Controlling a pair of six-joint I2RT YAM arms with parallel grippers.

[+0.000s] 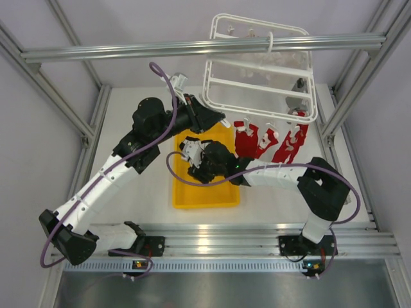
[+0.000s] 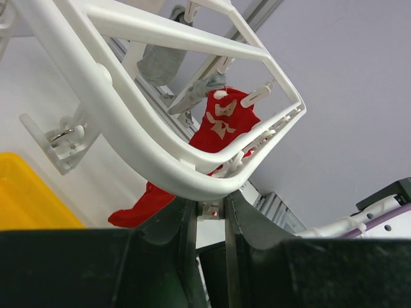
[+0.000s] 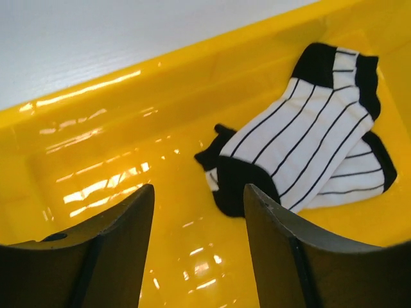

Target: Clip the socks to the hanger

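Observation:
A pair of black-and-white striped socks point(image 3: 302, 138), one partly under the other, lies in the yellow bin point(image 3: 83, 135). From above, the right arm hides most of them. Over the bin, my right gripper stands open, nothing between its fingers; the socks are ahead and to the right of it in its wrist view. The white hanger point(image 1: 260, 114) hangs from the overhead bar. At its near left corner my left gripper is shut on a small white clip point(image 1: 225, 122) below the frame. The clip is mostly hidden by the fingers.
Red-and-white socks point(image 1: 246, 141) hang from clips along the hanger's front and right. Grey socks point(image 2: 162, 63) hang farther back. An empty clip point(image 2: 64, 142) dangles near the left corner. The metal bar point(image 1: 160, 49) crosses overhead. The bin's near half is clear.

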